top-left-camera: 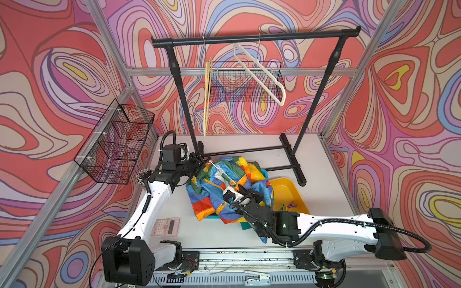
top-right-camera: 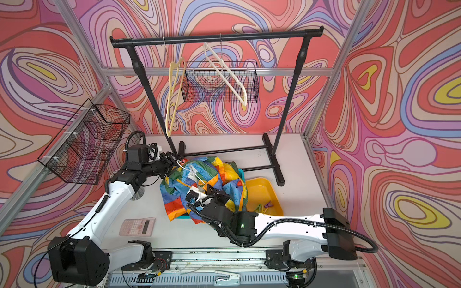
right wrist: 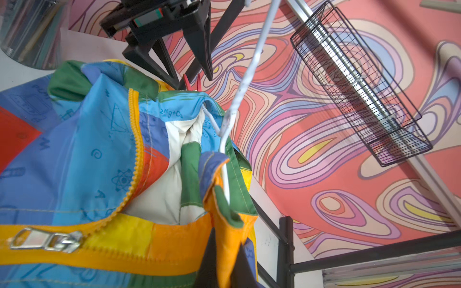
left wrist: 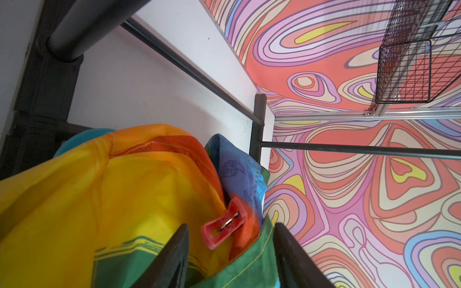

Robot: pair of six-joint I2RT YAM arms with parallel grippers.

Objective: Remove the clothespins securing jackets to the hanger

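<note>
A multicoloured jacket (top-left-camera: 206,192) lies heaped in the middle of the table, with a white hanger (right wrist: 245,86) inside it and its hook end sticking up. A red clothespin (left wrist: 223,224) is on the jacket's edge by the yellow lining. My left gripper stands open over that edge, its fingers apart and the clothespin showing in the gap, seemingly beyond the tips. From the right wrist view, the left fingertips are just above the clothespin (right wrist: 193,82). My right gripper is shut on the jacket's orange zip edge near the hanger.
A yellow tray (top-left-camera: 293,192) with small coloured pieces stands right of the jacket. Behind rises a black clothes rack (top-left-camera: 259,39), with a white hanger (top-left-camera: 261,76) and a beige hanger (top-left-camera: 207,96) on its bar. A pink calculator (top-left-camera: 165,227) lies at the left front.
</note>
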